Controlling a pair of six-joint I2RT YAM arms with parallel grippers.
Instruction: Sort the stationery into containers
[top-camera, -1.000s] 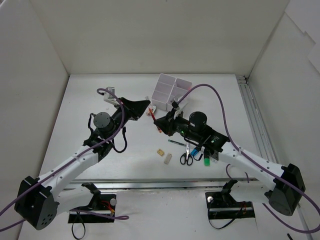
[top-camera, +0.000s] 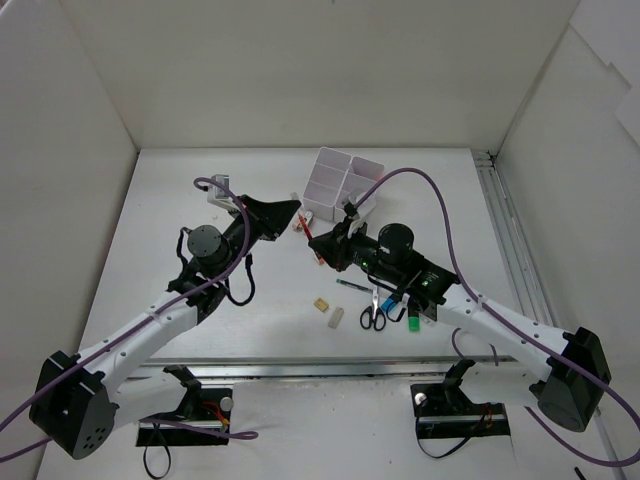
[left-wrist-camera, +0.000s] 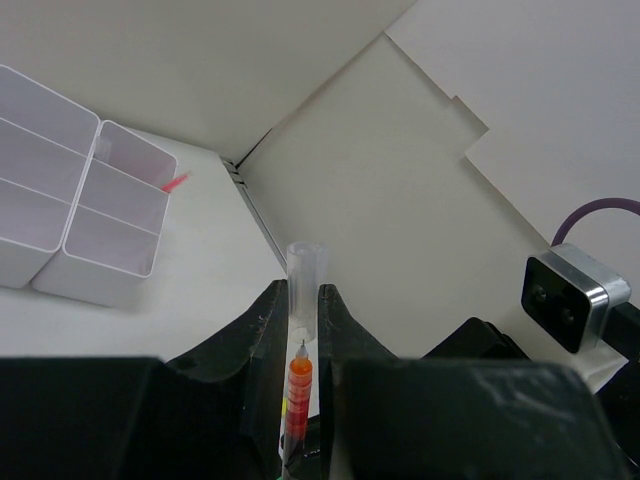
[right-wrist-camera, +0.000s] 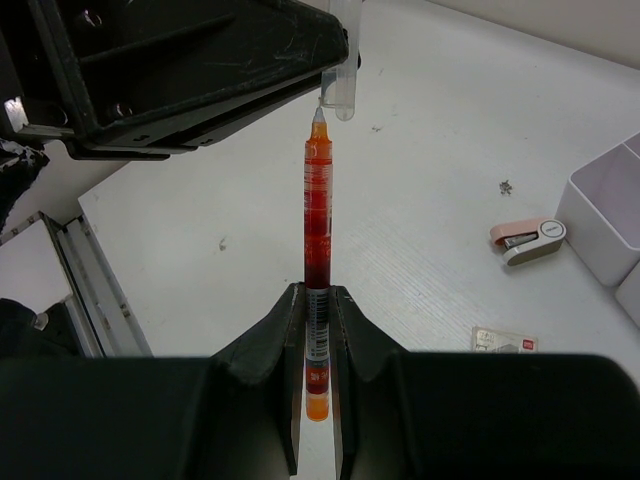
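My left gripper (top-camera: 292, 208) is shut on a clear pen cap (left-wrist-camera: 305, 290), held upright in the left wrist view. My right gripper has its fingers closed round an orange-red pen (right-wrist-camera: 318, 230), whose tip points up at the cap's open end, very near it; whether they touch is unclear. A white divided container (top-camera: 325, 180) stands at the back of the table, with compartments seen in the left wrist view. In the right wrist view a pink stapler (right-wrist-camera: 515, 238) lies beside it.
Scissors (top-camera: 372, 315), a dark pen (top-camera: 353, 285), a yellow block (top-camera: 321, 304), a pale eraser (top-camera: 336, 316) and a green item (top-camera: 413, 323) lie on the front middle and right of the table. The table's left part is clear.
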